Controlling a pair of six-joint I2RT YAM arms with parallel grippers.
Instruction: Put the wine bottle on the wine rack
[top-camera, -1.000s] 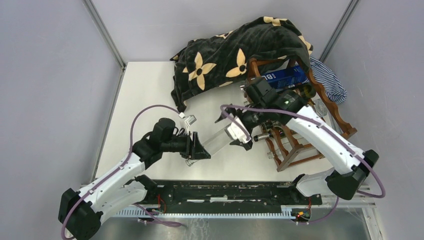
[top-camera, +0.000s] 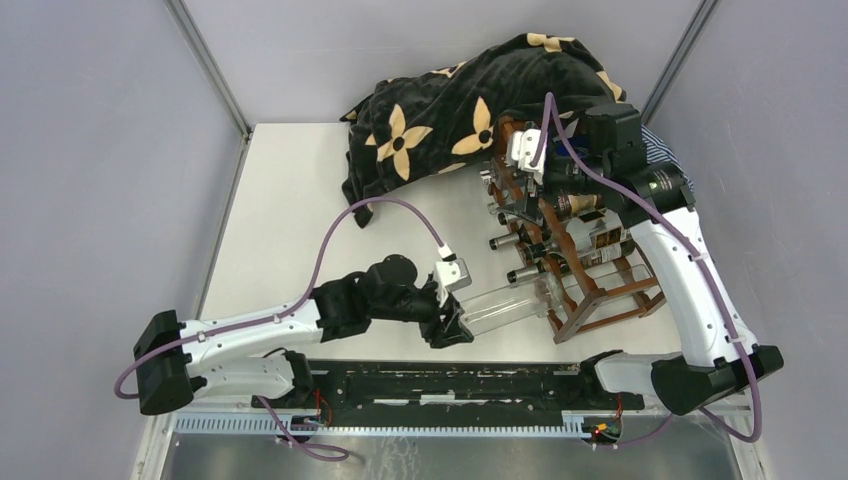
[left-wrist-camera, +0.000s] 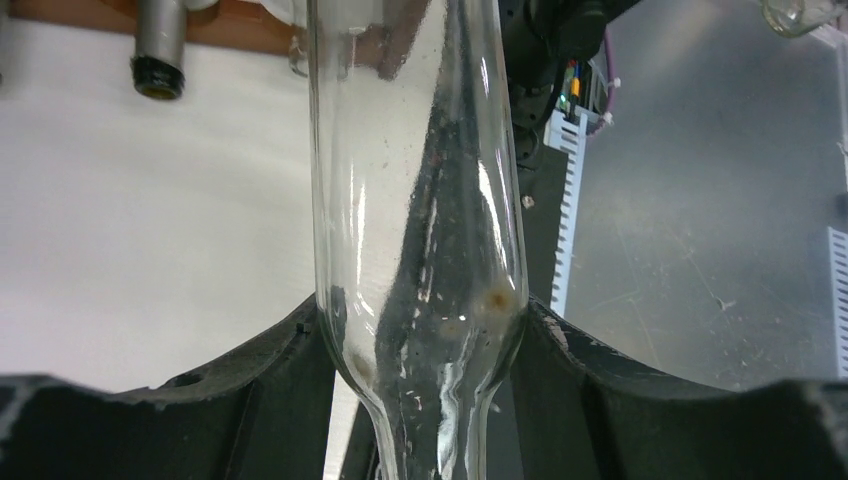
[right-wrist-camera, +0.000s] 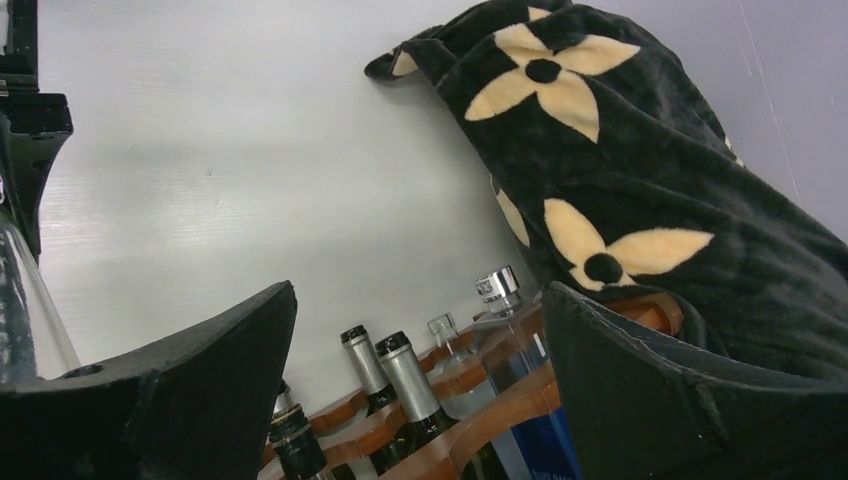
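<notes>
A clear glass wine bottle (top-camera: 502, 308) is held by my left gripper (top-camera: 452, 326), its far end at the lower front edge of the wooden wine rack (top-camera: 572, 318). In the left wrist view the bottle (left-wrist-camera: 420, 180) runs lengthwise away from the camera. The left fingers (left-wrist-camera: 275, 380) press on both sides of its shoulder, near the neck. Over the upper part of the rack hangs my right gripper (top-camera: 522, 185). In the right wrist view its fingers (right-wrist-camera: 215, 385) are wide apart, with bottles and rack wood seen beyond them.
Several bottles lie in the rack, necks pointing left, such as a dark one (top-camera: 524, 273). Behind the rack bunches a dark flowered blanket (top-camera: 440, 130). The white table (top-camera: 290, 220) is clear on the left.
My left gripper has carried the bottle rightward to the rack. The right gripper, earlier at the bottle's other end, has left it and moved up and right over the rack.
</notes>
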